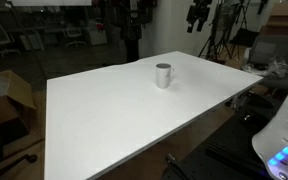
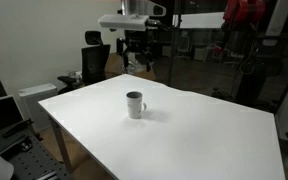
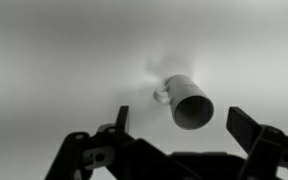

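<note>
A light-coloured mug (image 2: pixel 135 106) stands upright on the white table, its handle turned to the right in exterior view 2. My gripper (image 2: pixel 137 62) hangs well above the table, apart from the mug. Seen from the wrist, the gripper is open, with its two dark fingers spread wide and nothing held. The mug (image 3: pixel 189 102) shows there just ahead of the gap between the fingertips, right of centre, its dark opening facing the camera and its handle to the upper left. In exterior view 1 the mug (image 1: pixel 163 76) sits toward the table's far side.
Bare white tabletop (image 1: pixel 109 115) surrounds the mug, with no other object on it. A cardboard box (image 1: pixel 9 100) stands off the table's left side in exterior view 1. Office chairs and dark stands are in the background.
</note>
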